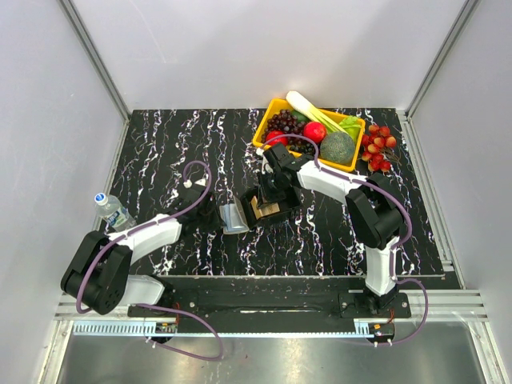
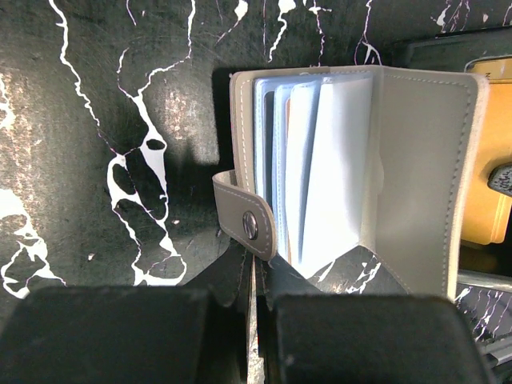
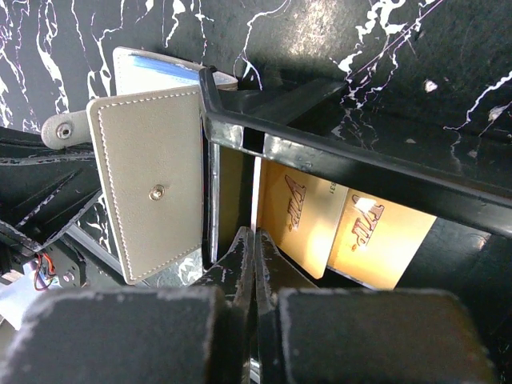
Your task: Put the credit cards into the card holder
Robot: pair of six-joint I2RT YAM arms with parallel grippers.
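The grey card holder (image 2: 424,176) lies open with pale blue and white sleeves (image 2: 336,176) fanned inside. Its strap (image 2: 240,216) with a metal snap covers the tips of my left gripper; the fingers are closed, and whether they pinch the strap is hidden. Gold credit cards (image 3: 380,240) lie tilted in a black box beside the holder. My right gripper, also closed, has its tips at the edge of the nearer gold card (image 3: 296,208); I cannot tell whether that card is between them.
The black box's rim (image 3: 360,164) stands close around the cards, against the holder's cover. Behind is a yellow basket (image 1: 320,160) of produce with loose red fruit (image 1: 378,150) to its right. A water bottle (image 1: 115,212) stands at the left. The front right of the table is clear.
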